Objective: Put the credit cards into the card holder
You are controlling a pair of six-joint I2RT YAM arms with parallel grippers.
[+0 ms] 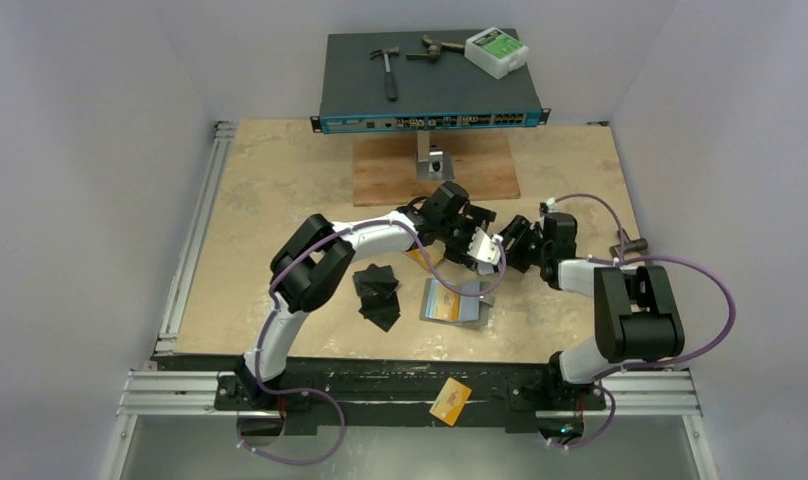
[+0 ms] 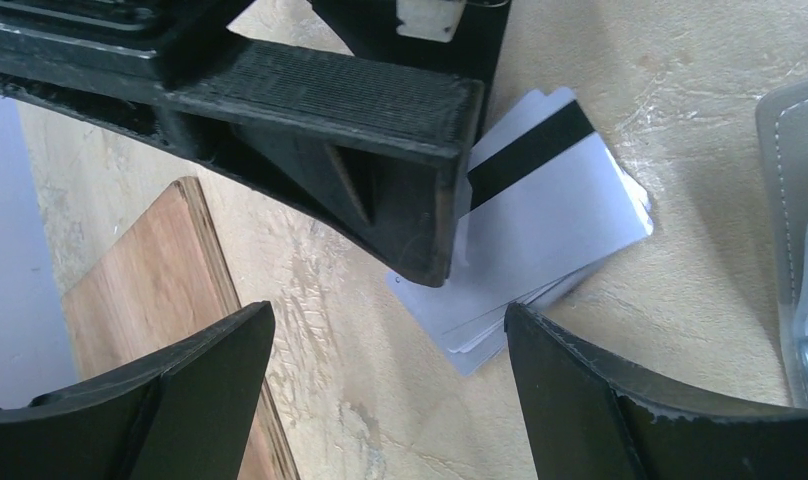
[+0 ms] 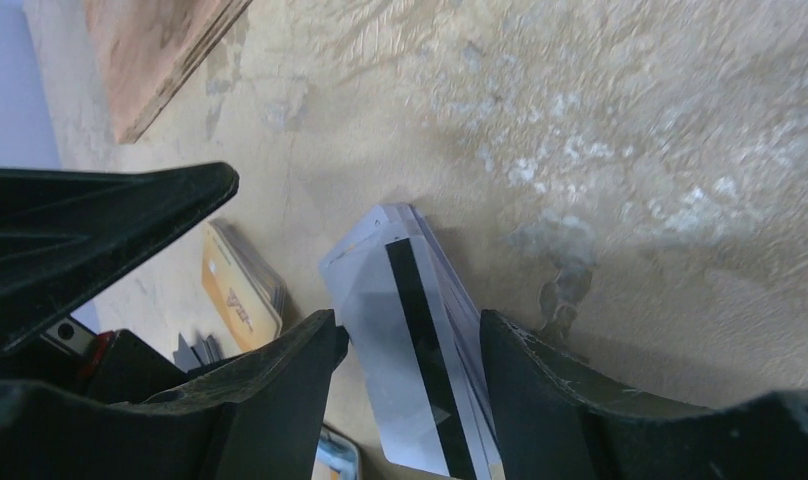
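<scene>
A stack of white cards with a black stripe (image 3: 400, 330) lies on the table between both grippers. My right gripper has its fingers around the stack's near part, part open; whether they grip it is unclear. My left gripper stands open just beside the same stack (image 2: 530, 230), which lies beyond its fingertips. An open card holder (image 1: 452, 300) with cards in it lies below the grippers in the top view. Yellow cards (image 3: 238, 290) lie nearby, dark cards (image 1: 378, 295) to the left, and one yellow card (image 1: 450, 400) at the front edge.
A wooden board (image 1: 380, 160) and a metal stand are at the back, under a rack device (image 1: 430, 85) holding hammers and a white box. The table's left side is otherwise clear. Walls border the table on both sides.
</scene>
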